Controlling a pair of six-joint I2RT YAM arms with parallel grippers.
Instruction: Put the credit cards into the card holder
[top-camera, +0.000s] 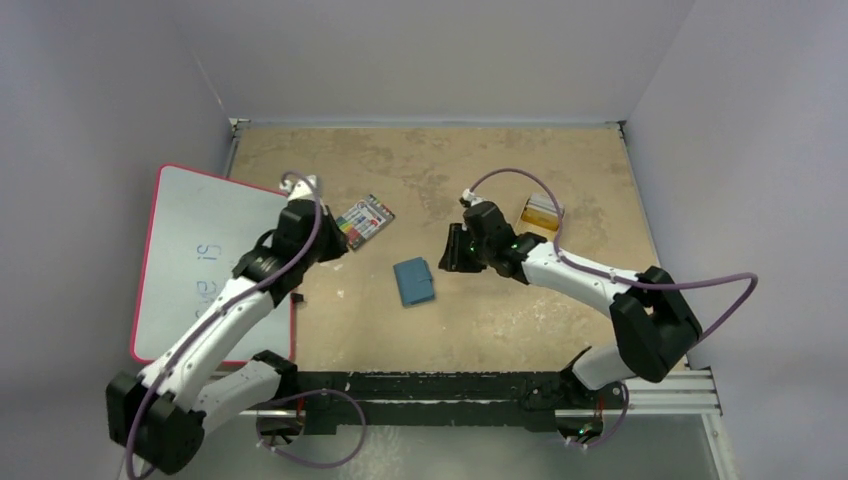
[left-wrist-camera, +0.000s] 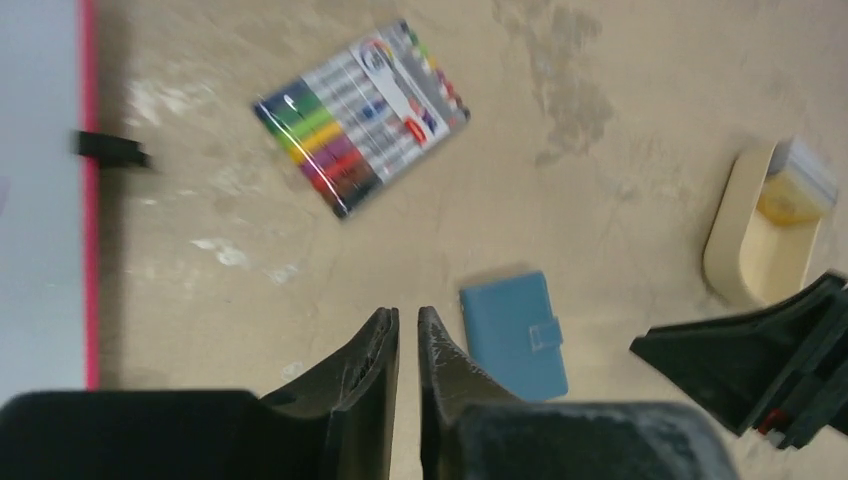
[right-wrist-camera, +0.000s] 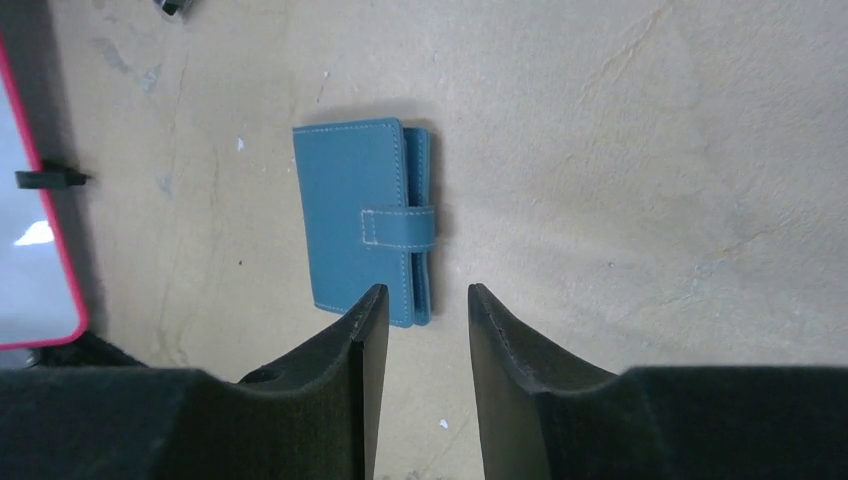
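Note:
The blue card holder lies closed and flat on the table's middle, its strap across the right edge in the right wrist view. My right gripper hangs right of it with the fingers parted, and nothing shows between its fingers. Left and above the holder, my left gripper is shut, with nothing visible between its fingertips. No card shows clearly on its own; pale flat items that may be the cards stand in the beige box, partly behind the right arm.
A colourful marker pack lies beside the left gripper. The whiteboard with a red rim fills the table's left side, black clips on its edge. Bare table lies behind and in front of the holder.

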